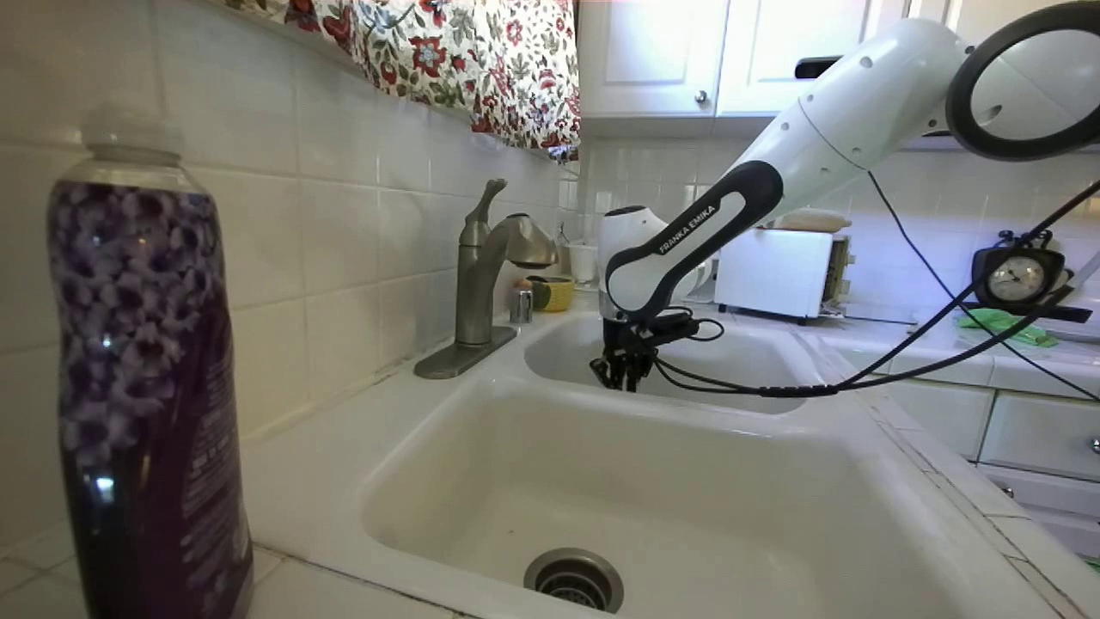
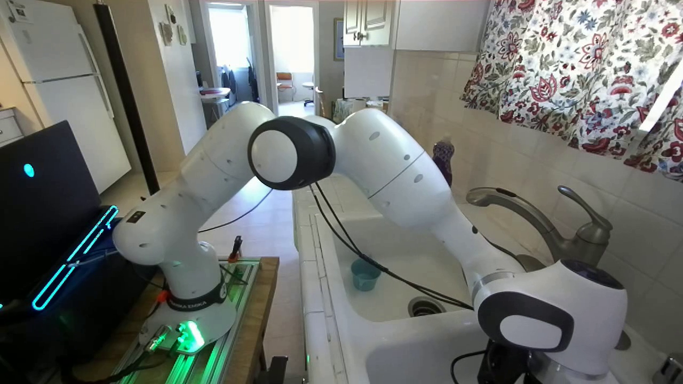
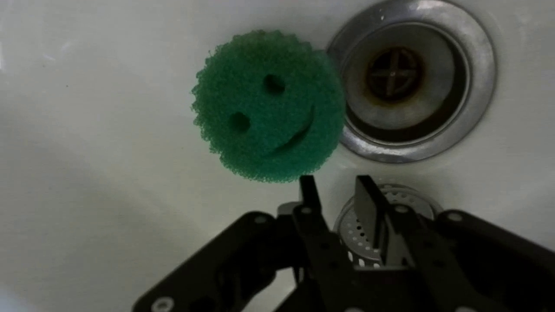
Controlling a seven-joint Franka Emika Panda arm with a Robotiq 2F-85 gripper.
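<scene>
In the wrist view my gripper stands part open over the sink basin, with a gap between its two dark fingers and nothing visible held there. Beneath the right finger (image 3: 370,200) lies a perforated metal strainer (image 3: 359,231), partly covered by the fingers. A round green smiley sponge (image 3: 270,143) rests on the basin floor beyond the fingertips, overlapping the edge of the metal drain (image 3: 359,148). From exterior view 1, the gripper (image 1: 621,380) shows above the far basin, whose floor is hidden.
A tall faucet (image 1: 474,294) rises beside the basins at the wall. Across the near edge of the far basin runs a divider (image 1: 681,406). A purple bottle (image 1: 149,382) stands in front at left. Inside the other basin sits a teal cup (image 2: 365,275); cables hang from the arm.
</scene>
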